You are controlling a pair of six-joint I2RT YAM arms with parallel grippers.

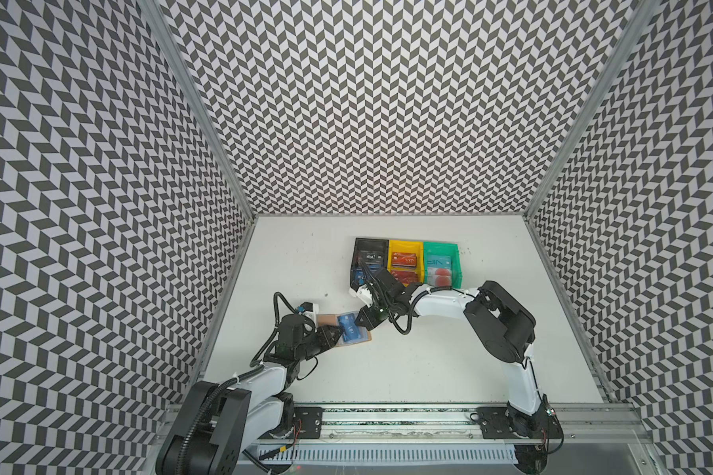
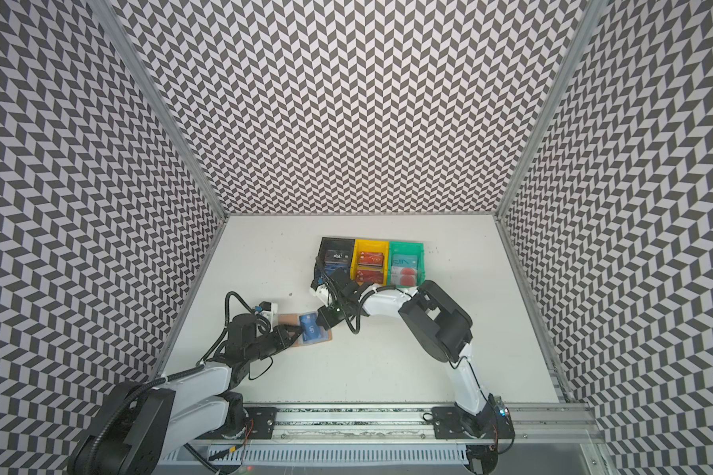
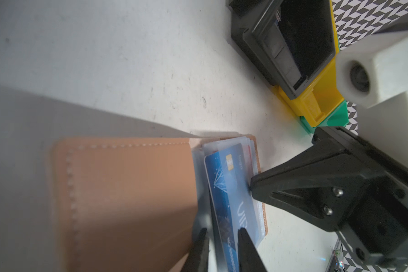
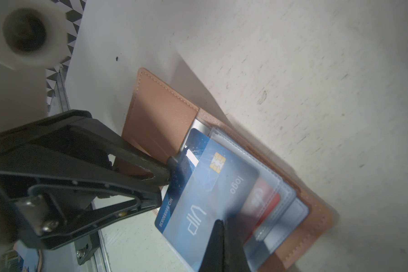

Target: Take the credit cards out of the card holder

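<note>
The tan card holder (image 3: 122,190) lies opened flat on the table, a blue VIP card (image 4: 204,195) partly inside its top clear sleeve, with a red card beneath. My left gripper is part open at the holder, its fingertips at the blue card's left side, seen also at that card's edge in the right wrist view. My right gripper is shut, its tips over the card's surface; I cannot see anything between them.
Behind the holder stands a row of three bins, black (image 1: 370,247), yellow (image 1: 405,247) and green (image 1: 441,248), with cards in them. The table is clear at the sides and front.
</note>
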